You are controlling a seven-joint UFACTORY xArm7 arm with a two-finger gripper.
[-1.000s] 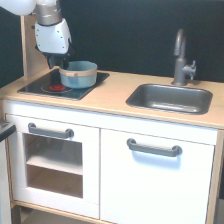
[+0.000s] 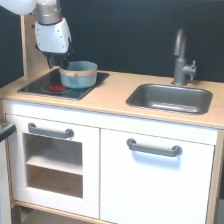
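A blue-grey pot (image 2: 80,78) sits upright on the dark cooktop (image 2: 38,88), towards its right side. My gripper (image 2: 58,62) reaches down from the top left, its dark fingers right at the pot's left rim. Whether the fingers are closed on the rim or only beside it is too small to tell.
To the right, a steel sink (image 2: 170,97) is set into the wooden counter (image 2: 115,90), with a grey faucet (image 2: 181,60) behind it. Bare counter lies between cooktop and sink. Below are a windowed oven door (image 2: 88,170) and a white cabinet door (image 2: 150,180).
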